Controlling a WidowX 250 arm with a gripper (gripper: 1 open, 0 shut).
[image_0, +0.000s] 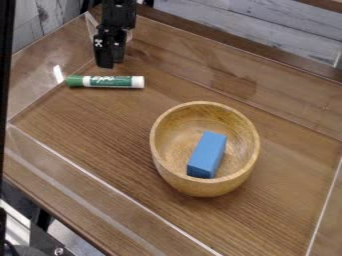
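Note:
The black gripper (110, 52) hangs at the top left, open, with its fingers above and behind a green tube (106, 81) that lies crosswise on the wooden table (94, 150). A blue block (206, 154) rests inside a wooden bowl (174, 131) right of the table's middle.
The table's left edge runs down the left side, with a black metal frame at the lower left. The back right and the near left of the table are clear.

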